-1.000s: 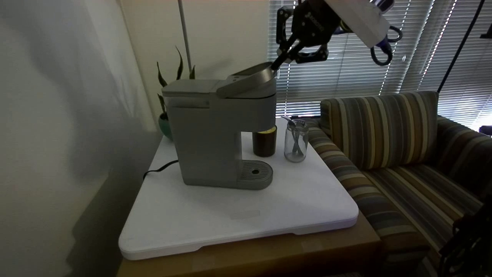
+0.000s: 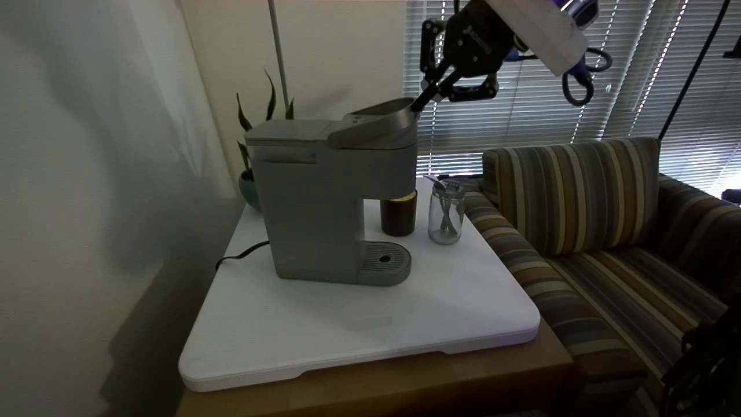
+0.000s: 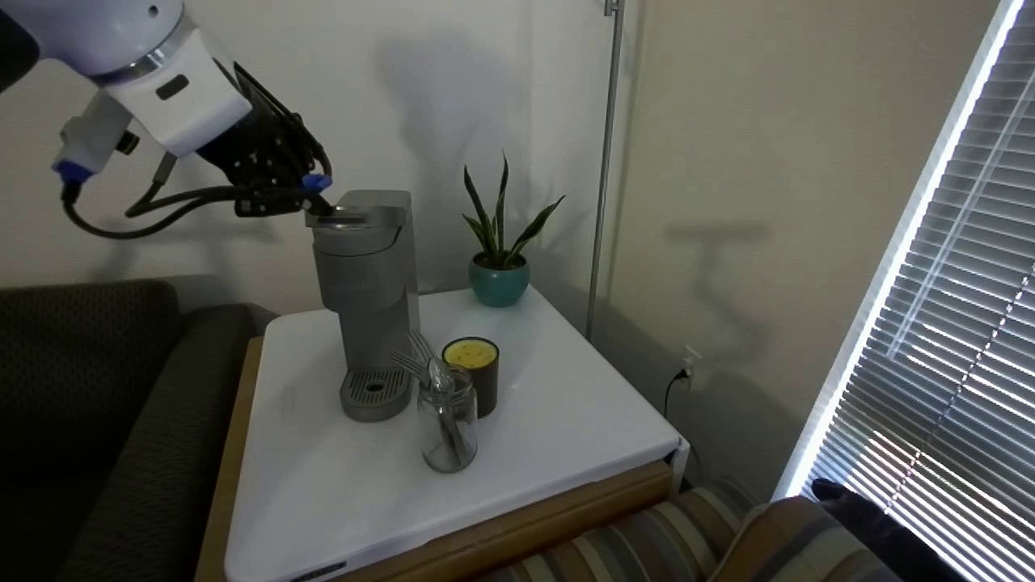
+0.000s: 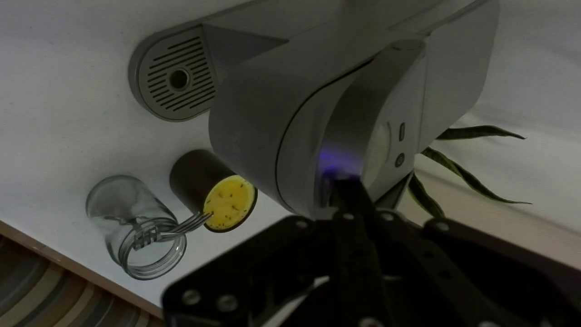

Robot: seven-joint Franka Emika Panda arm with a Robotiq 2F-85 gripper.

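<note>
A grey coffee maker (image 2: 305,208) stands upright on a white tabletop (image 2: 305,326). Its lid handle (image 2: 375,125) is tipped up slightly at the front, showing a thin dark seam underneath. My gripper (image 2: 417,105) reaches down from the right to the front end of that handle. In the wrist view the gripper is shut, its fingertips against or just at the handle (image 4: 351,125); nothing shows between them. From the other side, the gripper (image 3: 325,205) also meets the lid's front edge. Exact contact is hidden by the dark fingers.
In front of the machine stand a dark cup with a yellow top (image 3: 472,369) and a glass jar of forks (image 3: 448,427). Behind is a potted plant (image 3: 500,262). The tabletop's near side is clear; a striped armchair (image 2: 576,201) adjoins it.
My gripper has moved slightly down and to the right. The lid handle's front sits a little lower than before. Everything else on the table stays in place.
</note>
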